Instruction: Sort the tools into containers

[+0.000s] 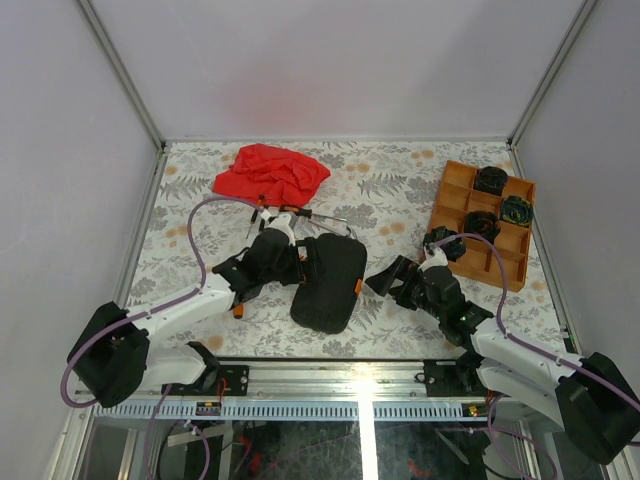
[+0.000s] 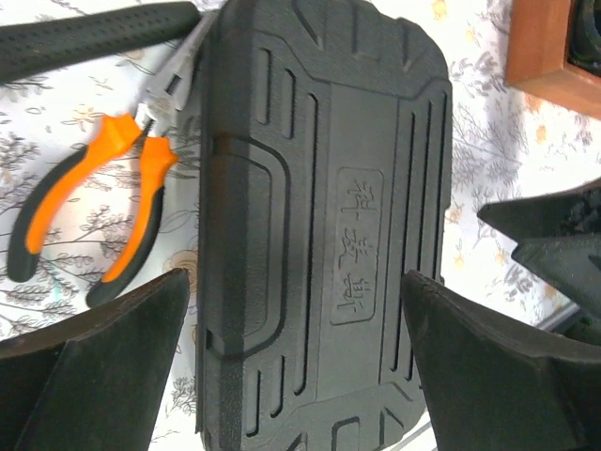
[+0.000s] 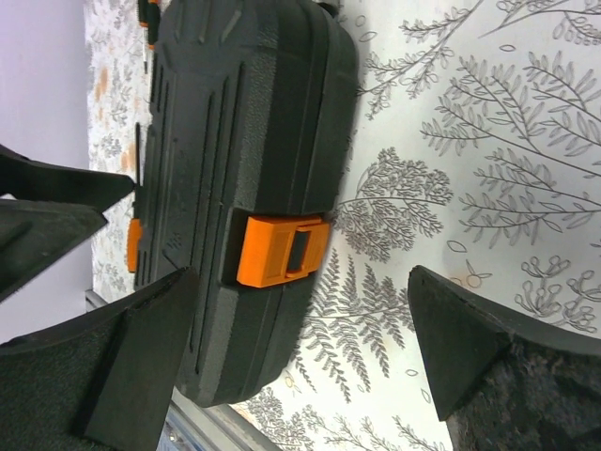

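A closed black tool case lies flat in the middle of the table, an orange latch on its right side. Over its left edge, my left gripper has its fingers well apart; in the left wrist view the case shows between and below them, not gripped. My right gripper stands open to the right of the case, with patterned tablecloth and the case's latch side in its view. Orange-handled pliers lie left of the case beside a black handle. A hacksaw lies behind the case.
A wooden divided box with several dark rolled bundles stands at the back right. A red cloth is heaped at the back left. Between case and box the table is free.
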